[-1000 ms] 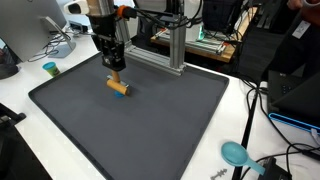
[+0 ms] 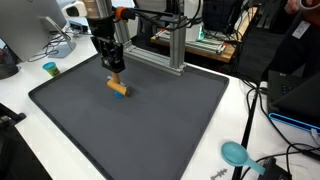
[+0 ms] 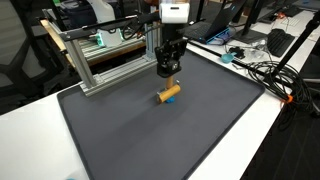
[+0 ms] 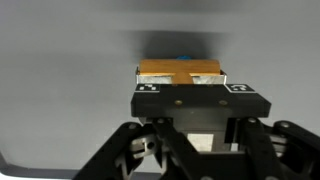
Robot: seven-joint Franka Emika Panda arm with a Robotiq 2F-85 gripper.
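Observation:
A wooden mallet-like piece [image 2: 118,86] shows near the back of the dark mat, its thick cylinder lying crosswise and a slim handle rising from it. My gripper [image 3: 171,79] points down and is shut on that handle. From above, in the wrist view, the wooden head [image 4: 180,67] spans the space just beyond the fingers, with the handle between them. Something small and blue [image 3: 171,99] sits under the cylinder, mostly hidden by it. Whether the blue thing touches the wood or the mat, I cannot tell.
Most of the dark mat [image 2: 150,125] is bare. A silver metal frame [image 3: 120,75] stands along one edge. On the white table are a green-and-blue cup [image 2: 51,69], a turquoise round object [image 2: 236,154] and loose cables.

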